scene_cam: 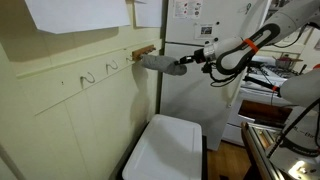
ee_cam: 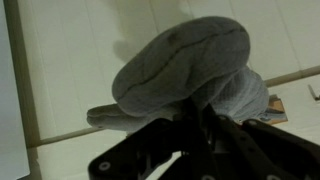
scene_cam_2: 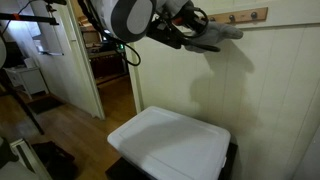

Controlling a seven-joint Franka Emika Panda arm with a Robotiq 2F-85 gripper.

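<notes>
A grey cloth item [scene_cam: 163, 65], its exact kind unclear, is held up at the wooden hook rack [scene_cam: 143, 52] on the wall. My gripper [scene_cam: 187, 63] is shut on its near end. In exterior view 2 the grey cloth [scene_cam_2: 212, 37] stretches sideways just below the wooden rack [scene_cam_2: 247, 16]. The wrist view shows the cloth [ee_cam: 185, 65] bunched in front of the gripper, hiding the fingertips and most of the rack. Whether the cloth's far end is on a peg or only touching the rack, I cannot tell.
A white lidded bin [scene_cam: 167, 150] stands on a dark base below. Metal hooks [scene_cam: 88, 78] line the wall to the left, with papers [scene_cam: 90, 12] above. Behind the arm is a white fridge [scene_cam: 190, 95]. Open air lies between the cloth and the bin.
</notes>
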